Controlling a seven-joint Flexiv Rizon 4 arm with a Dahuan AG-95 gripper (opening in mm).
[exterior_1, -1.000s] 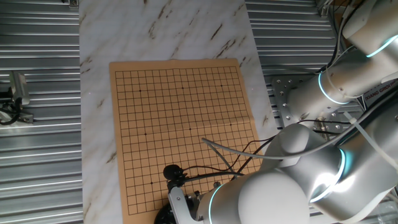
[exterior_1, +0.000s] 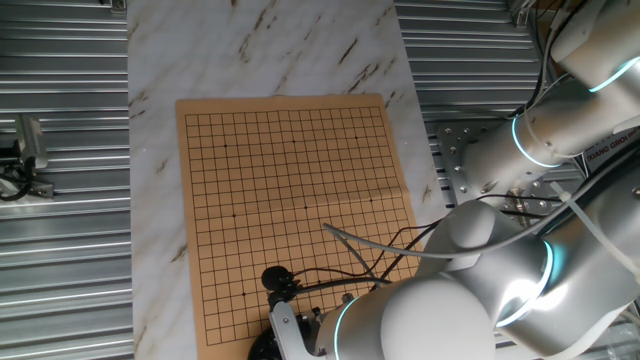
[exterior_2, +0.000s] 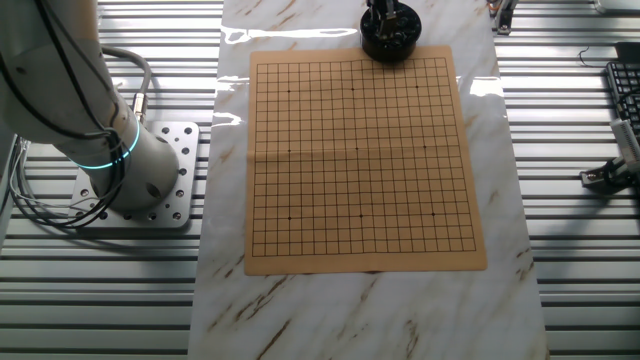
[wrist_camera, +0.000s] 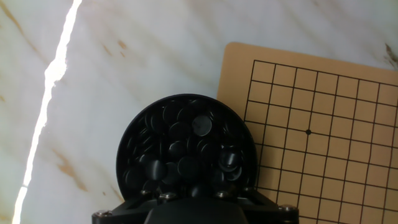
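A round black bowl full of glossy black Go stones stands on the marble-patterned table. In the wrist view it overlaps the corner of the tan gridded board; no stones lie on the visible part of the board. My gripper reaches down over the bowl in exterior view 2, its tips dark against the dark stones. Only the gripper's black upper parts show along the bottom of the wrist view. Whether its fingers are open or shut, and whether a stone is between them, cannot be made out.
Pale table surface lies around the board. Ribbed metal decking flanks the table. The arm and its loose cables hang over the board's near corner in exterior view 1. A keyboard sits off to one side.
The arm has shifted only very slightly over the last second. The board looks the same.
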